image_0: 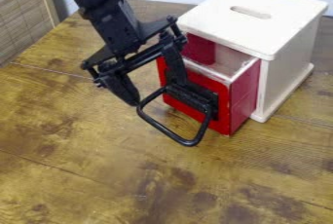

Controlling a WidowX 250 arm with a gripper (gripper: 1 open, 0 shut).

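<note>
A white box cabinet (274,23) with a slot in its top stands at the back right, with a red drawer (232,112) pulled out from its front. The drawer bears a large black loop handle (182,140). My black gripper (150,82) hangs at the drawer's front left, right at the handle. Whether its fingers are open or shut is unclear, and part of the drawer's front is hidden behind it.
A wooden table (78,169) fills the view, clear at the front and left. A pale woven edge (19,18) lines the upper left.
</note>
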